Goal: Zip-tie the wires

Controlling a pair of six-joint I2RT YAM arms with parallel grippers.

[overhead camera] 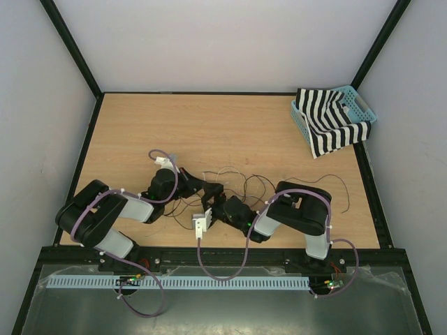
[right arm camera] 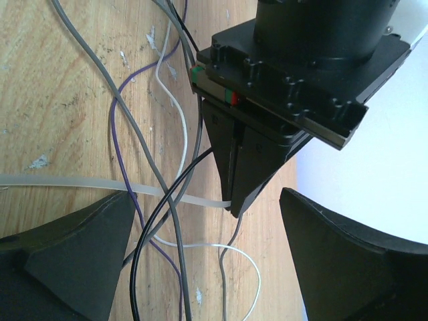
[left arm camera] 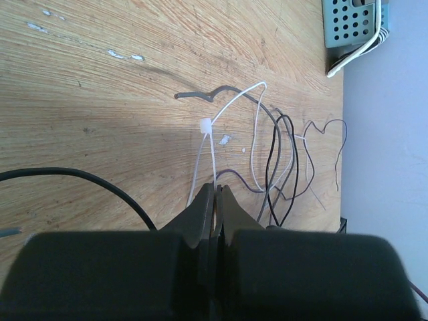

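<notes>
My left gripper is shut, with the thin white zip tie (left arm camera: 212,150) caught at its fingertips. In the left wrist view the tie's square head (left arm camera: 206,126) stands above the fingers and its strap runs straight down to their tips. My right gripper is open close to the left one, its fingers (right arm camera: 348,247) spread wide. Between them the translucent tie strap (right arm camera: 80,182) runs across to the left fingertips. Grey, black and purple wires (right arm camera: 137,127) cross this strap; whether the tie encircles them all I cannot tell.
Loose wires (overhead camera: 258,183) spread over the wooden table (overhead camera: 195,125) right of the grippers. At the back right stands a blue basket (overhead camera: 362,105) with a striped cloth (overhead camera: 325,122) over it. The back of the table is otherwise clear.
</notes>
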